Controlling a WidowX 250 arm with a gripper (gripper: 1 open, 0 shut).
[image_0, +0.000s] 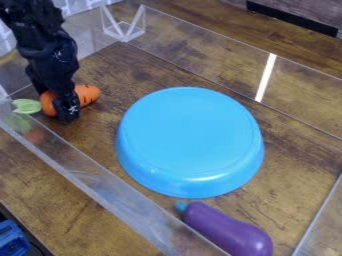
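Note:
My black gripper (62, 100) reaches down from the top left onto an orange toy carrot (86, 94) with pale green leaves (24, 105), lying at the left of the clear-walled enclosure. The gripper stands open over the carrot and hides part of it; how its fingers sit against the carrot is hard to make out.
A large upturned blue bowl or plate (189, 140) fills the middle. A purple toy eggplant (230, 230) lies at the lower right. Clear walls border the wooden floor (174, 60); there is free floor at the top and right.

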